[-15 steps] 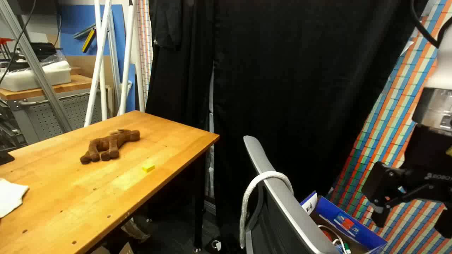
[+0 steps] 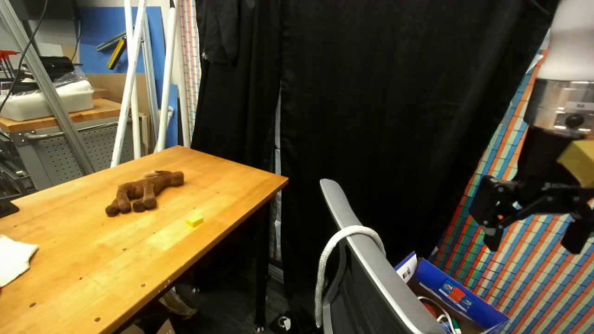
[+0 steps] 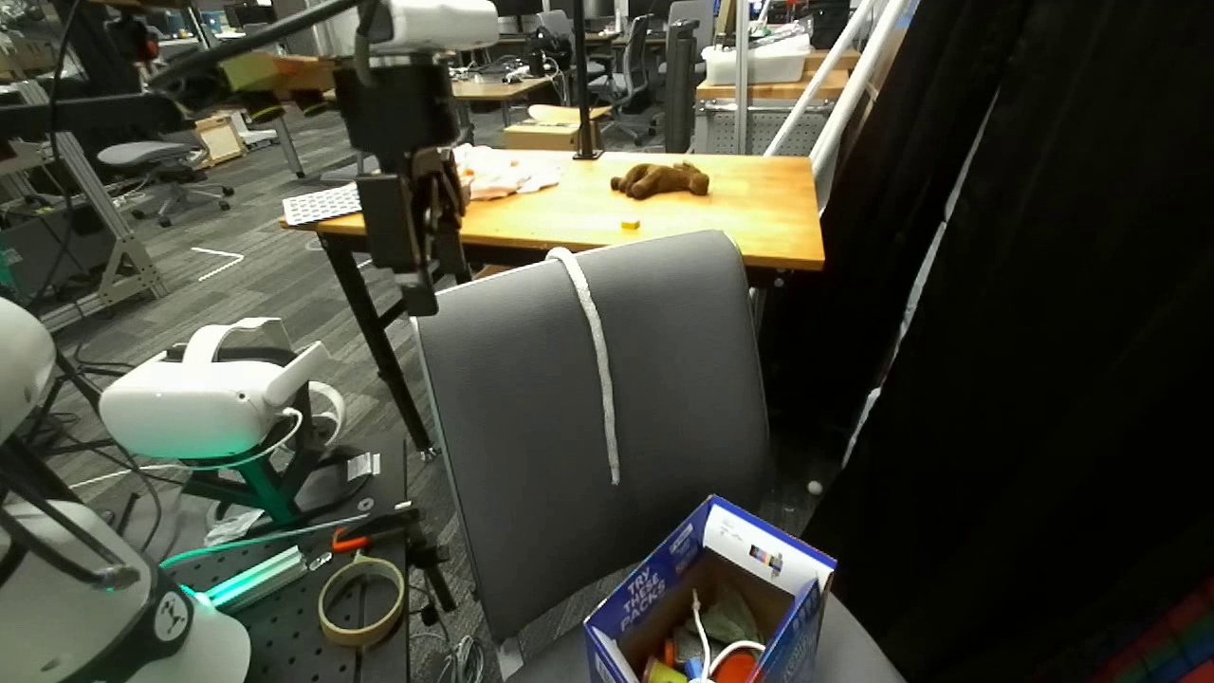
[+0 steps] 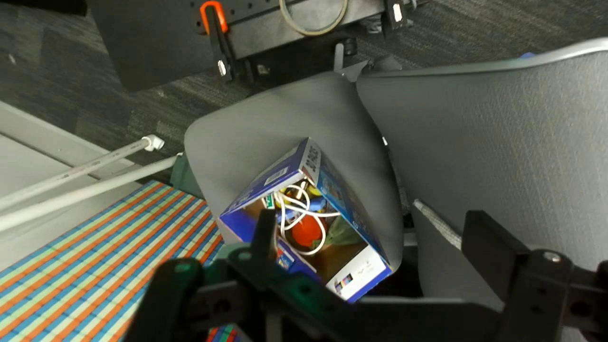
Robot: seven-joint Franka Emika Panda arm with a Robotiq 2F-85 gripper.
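Note:
My gripper (image 2: pixel 532 242) is raised at the right of exterior view 1, its fingers spread wide with only air between them. Seen from above in the wrist view, the gripper has a blue cardboard box (image 4: pixel 346 196) below it; inside are a white cable, a red round thing and other small items. That box sits on the grey chair's seat (image 4: pixel 239 128). Over the chair's backrest (image 3: pixel 489 455) hangs a white rope (image 3: pixel 603 364). A brown plush animal (image 2: pixel 147 192) and a small yellow block (image 2: pixel 195 221) lie on the wooden table (image 2: pixel 222 178).
White cloth (image 2: pixel 14 259) lies at the table's left. The chair's backrest stands between the box and the table. A black side table holds a tape roll (image 3: pixel 361 601) and a white headset (image 3: pixel 193 404). Black curtains (image 2: pixel 390 111) close off the back.
My gripper has risen and shifted slightly left in exterior view 1, away from the box. Its fingers remain apart. The chair, rope, box and table objects have not moved.

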